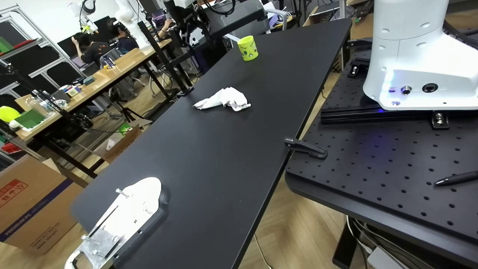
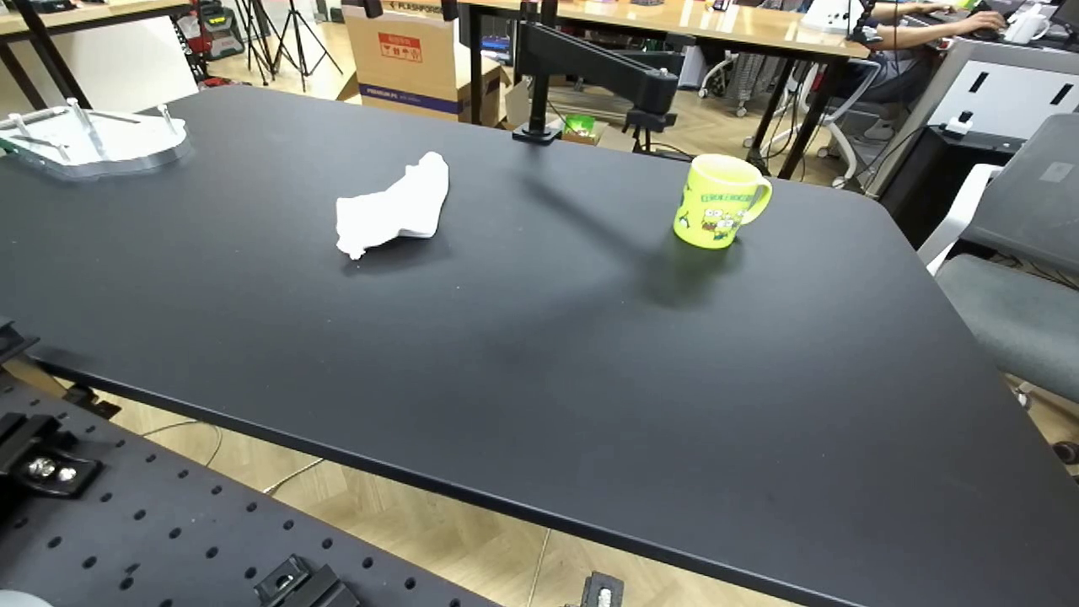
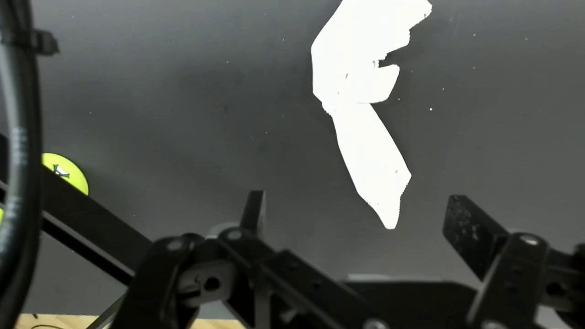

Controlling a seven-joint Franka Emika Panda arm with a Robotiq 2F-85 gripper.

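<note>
A crumpled white cloth lies on the black table in exterior view 1, and the same cloth is left of centre in exterior view 2. The wrist view has the white cloth stretching from the top edge down to a narrow tip. Here my gripper is open, its fingers spread wide, with only table and the cloth's tip visible between them; contact does not show. A yellow-green mug with cartoon prints stands upright, well to the right of the cloth in exterior view 2.
A white and clear plate-like fixture with pegs sits at one end of the table. A black stand arm is clamped at the table's far edge. Bare tabletop lies around the cloth and mug.
</note>
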